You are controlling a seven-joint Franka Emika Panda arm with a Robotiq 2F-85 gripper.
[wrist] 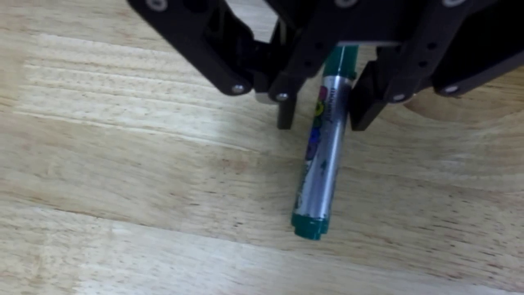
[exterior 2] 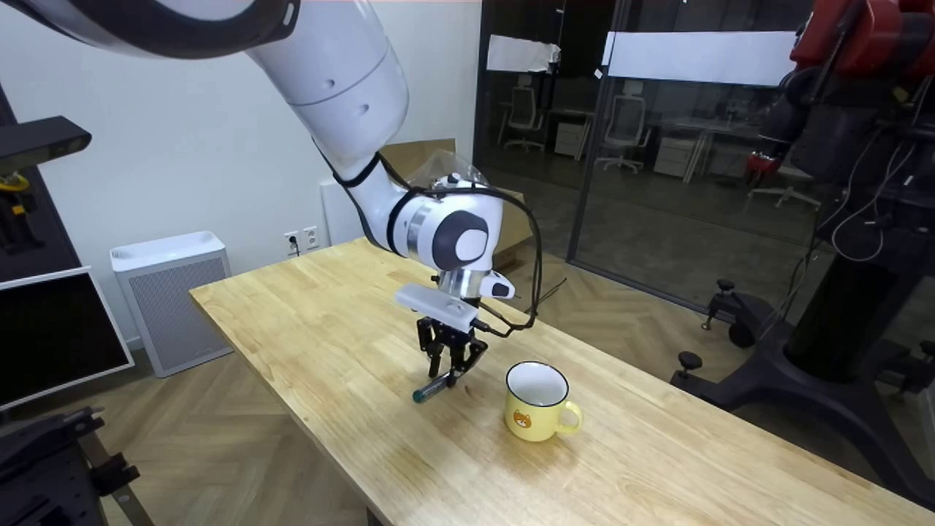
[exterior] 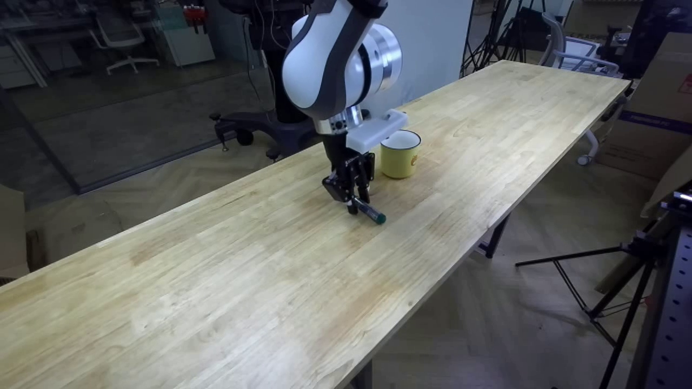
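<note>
A silver marker (wrist: pixel 321 162) with green ends lies on the wooden table. My gripper straddles it, one finger on each side. The right finger (wrist: pixel 361 110) is against or very near the barrel, while a gap shows between the marker and the left finger. The fingers are part open. In exterior view 1 the marker (exterior: pixel 371 212) sticks out from under the gripper (exterior: pixel 358 204) towards the front edge. Its far end is hidden by the gripper in the wrist view. A yellow mug (exterior 2: pixel 535 412) with a bear picture stands upright beside the gripper, apart from it.
The table (exterior: pixel 259 272) is otherwise bare, with wide free room on both sides. Its front edge lies a good way beyond the marker's near end. A dark wheeled stand (exterior 2: pixel 841 377) is on the floor behind the table.
</note>
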